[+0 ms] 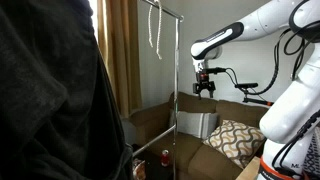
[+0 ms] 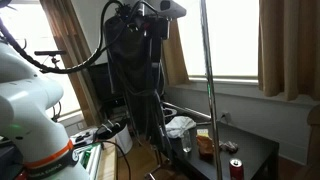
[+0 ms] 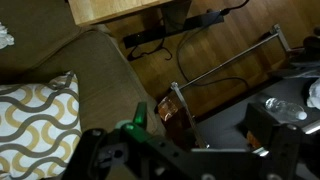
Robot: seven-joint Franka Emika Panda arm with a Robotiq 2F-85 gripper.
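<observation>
My gripper [image 1: 204, 88] hangs high in the room, open, with nothing visible between its fingers. In the wrist view its dark parts fill the lower middle, above the floor between a couch and a dark table. A red can [image 2: 236, 168] stands on the dark table [image 2: 255, 143], with an orange-brown item [image 2: 205, 146] and a white cloth [image 2: 180, 126] near it. The red can [image 1: 165, 158] also shows low in the first exterior view. A clear bottle [image 3: 285, 110] appears at the right of the wrist view, well away from the gripper.
A brown couch [image 3: 105, 90] bears patterned pillows [image 1: 237, 140]. A metal pole [image 2: 211, 90] rises close to the arm, and a rope loop [image 1: 154, 28] hangs nearby. Below the gripper lies a wooden surface edge [image 3: 115, 8]. A dark drape blocks much of the first exterior view.
</observation>
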